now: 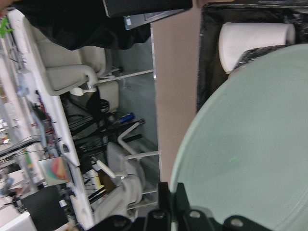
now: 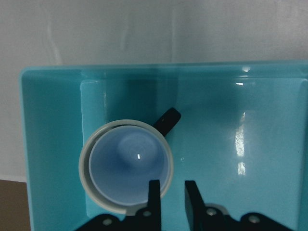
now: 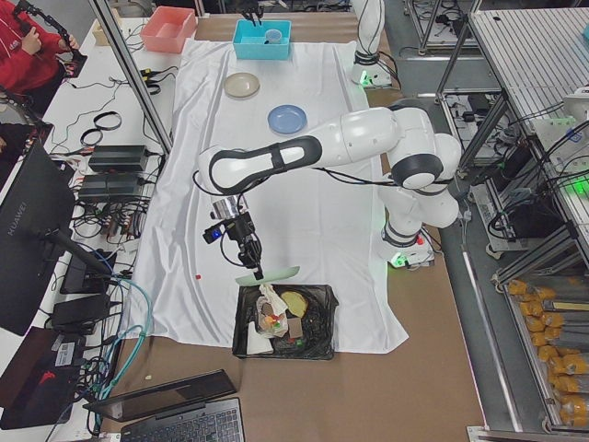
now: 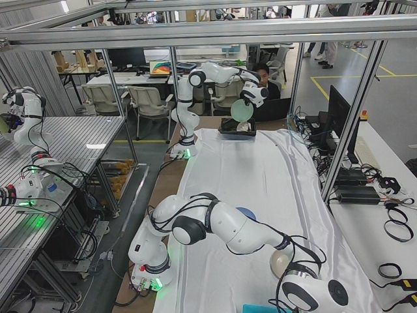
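My left gripper is shut on the rim of a pale green plate [image 1: 245,139], tilted on edge above the black lined bin [image 3: 327,322], which holds food scraps and white paper. The plate also shows in the right camera [image 4: 242,111]. My right gripper stands open over the teal bin [image 2: 260,144]. In that bin a blue cup [image 2: 125,163] sits inside a light mug [image 2: 89,183] with a dark handle, under the left finger.
A beige plate [image 3: 241,85] and a blue plate [image 3: 287,118] lie on the white cloth [image 3: 313,212], whose middle is mostly clear. A pink tub [image 3: 168,29] stands at the back left. A laptop [image 3: 184,424] sits beyond the black bin.
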